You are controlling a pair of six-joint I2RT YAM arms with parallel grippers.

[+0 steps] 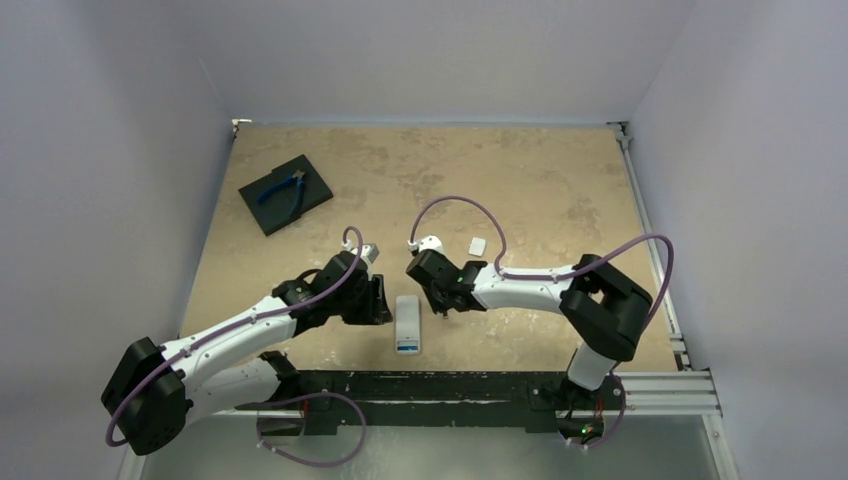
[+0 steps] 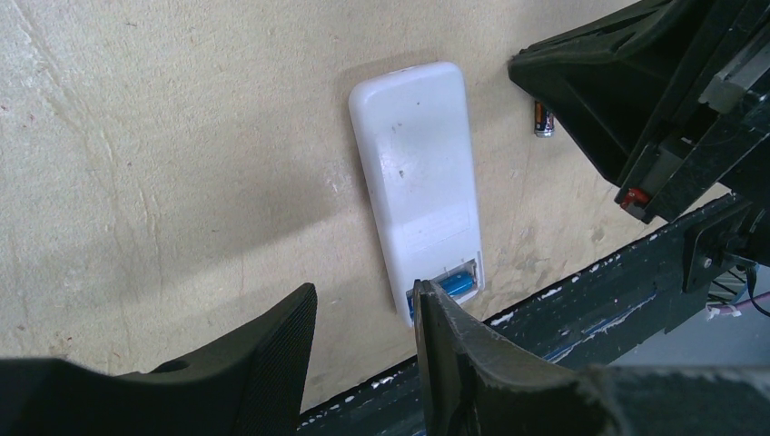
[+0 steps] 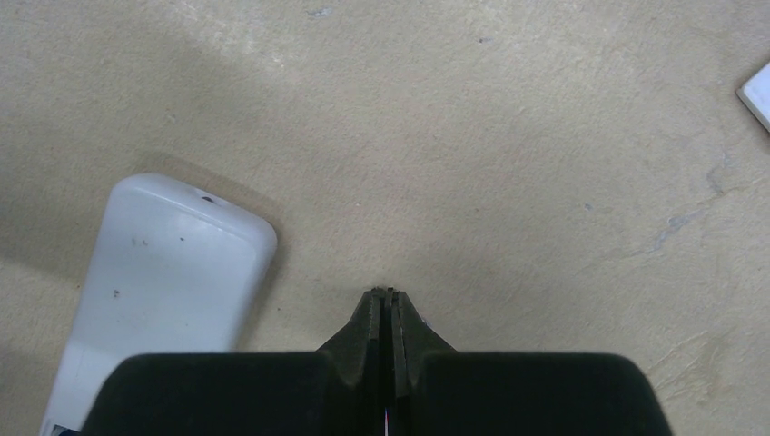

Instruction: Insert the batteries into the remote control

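The white remote control [image 2: 419, 163] lies back side up on the table. In its compartment at the near end sits a blue battery [image 2: 457, 283]. A loose dark and copper battery [image 2: 543, 119] lies on the table to the right of the remote, partly covered by the right gripper in the left wrist view. My right gripper is shut with nothing between its fingertips, low over the table and right of the remote. Left of the remote my left gripper stands open and empty.
A small white piece [image 1: 477, 246], probably the cover, lies behind the right arm. Blue-handled pliers [image 1: 281, 188] rest on a black pad [image 1: 264, 212] at the back left. A dark rail [image 1: 450, 388] borders the front. The back right of the table is clear.
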